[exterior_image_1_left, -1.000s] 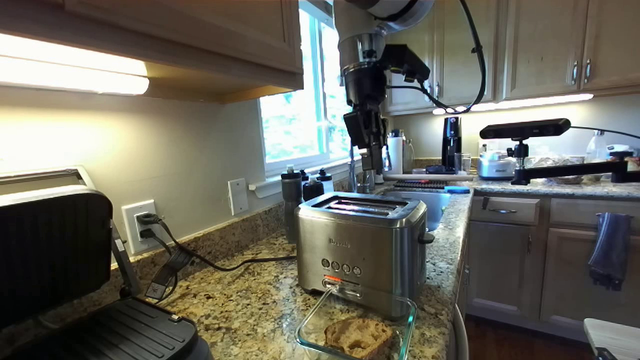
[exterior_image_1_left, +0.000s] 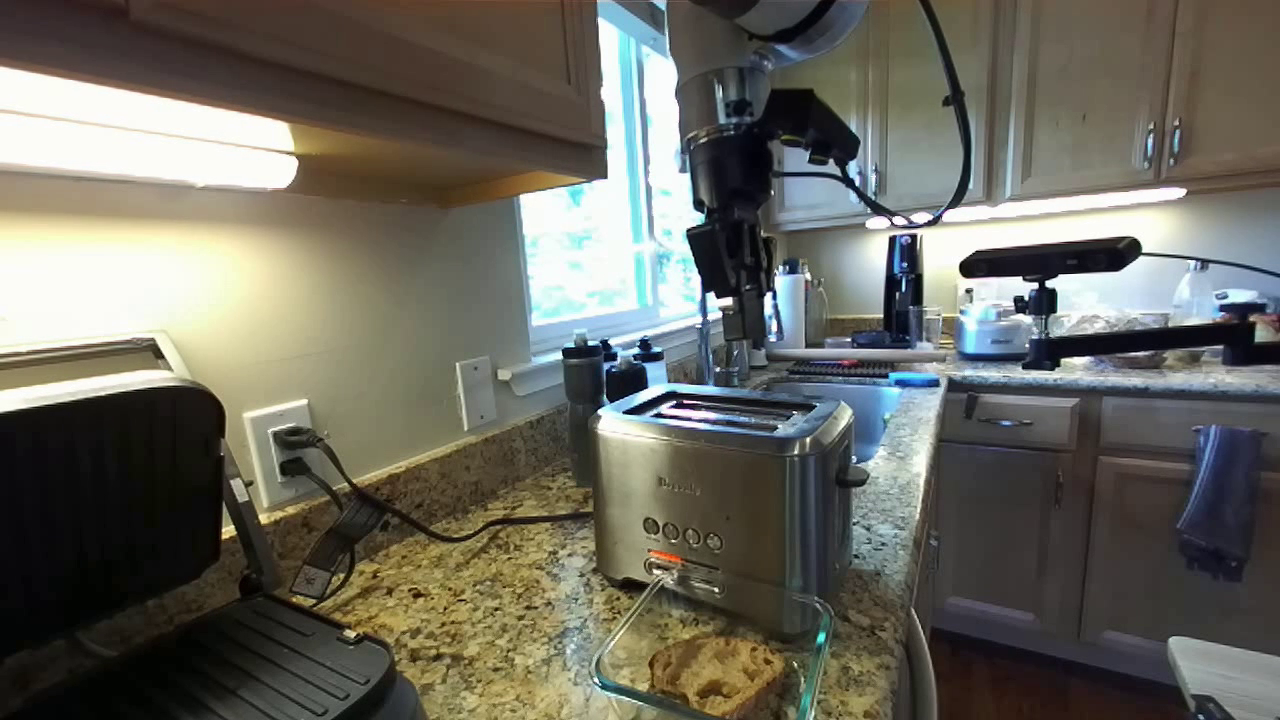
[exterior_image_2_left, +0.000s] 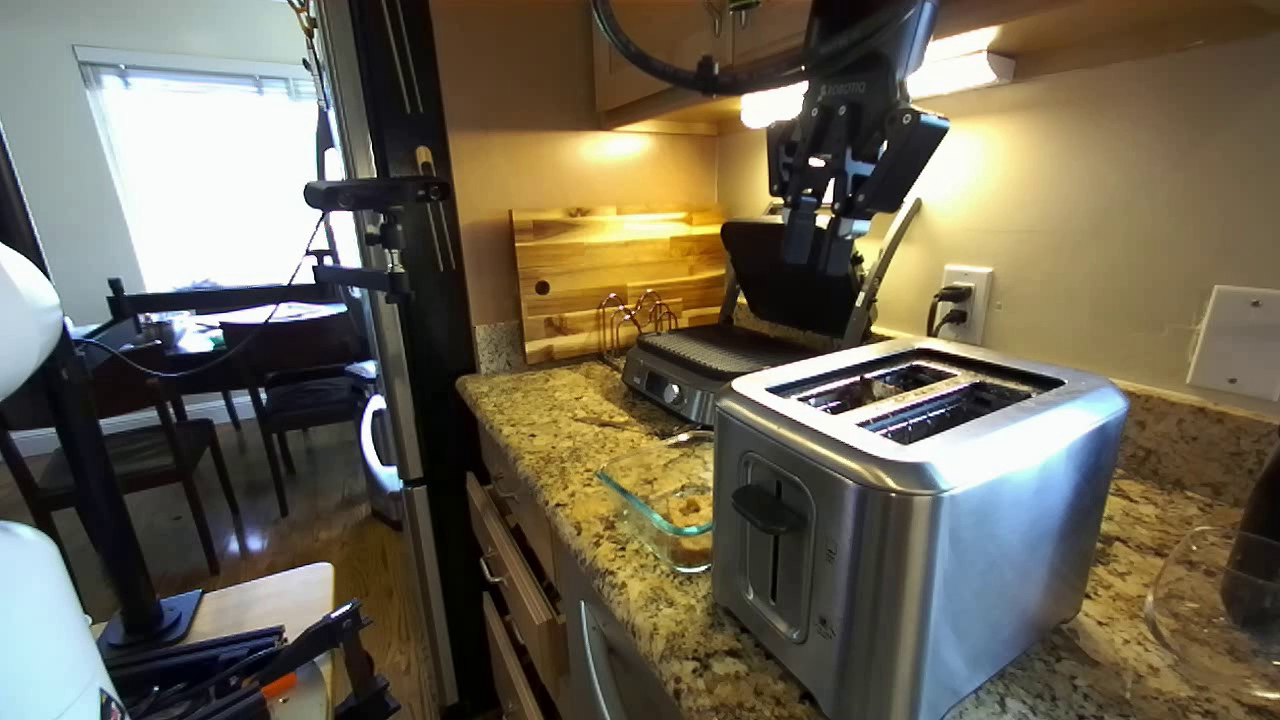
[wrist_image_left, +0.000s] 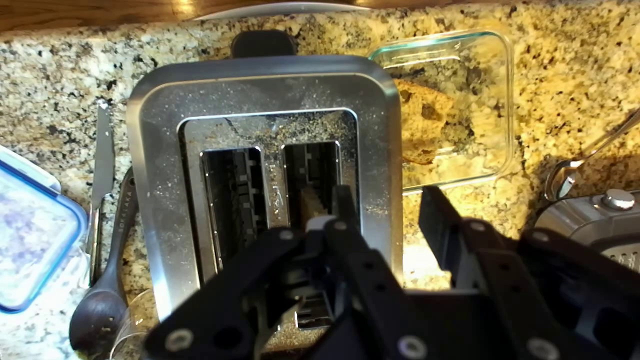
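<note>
A brushed-metal two-slot toaster (exterior_image_1_left: 720, 492) stands on the granite counter, its lever (exterior_image_2_left: 768, 510) raised on the side. My gripper hangs above it, pointing down and clear of its top. A gap separates the fingers, and only the toaster's edge and the counter show through it. In the wrist view, something light brown (wrist_image_left: 312, 205) shows in the right slot, partly covered by a finger; I cannot tell what it is. One slice of bread (exterior_image_1_left: 716, 674) lies in the clear glass dish (wrist_image_left: 510, 108) beside the toaster.
An open contact grill (exterior_image_2_left: 720, 348) stands beyond the dish. A knife (wrist_image_left: 103, 156), a dark spoon (wrist_image_left: 102, 309) and a blue-rimmed container (wrist_image_left: 42, 240) lie on the toaster's other side. The toaster's cord (exterior_image_1_left: 480, 528) runs to the wall outlet.
</note>
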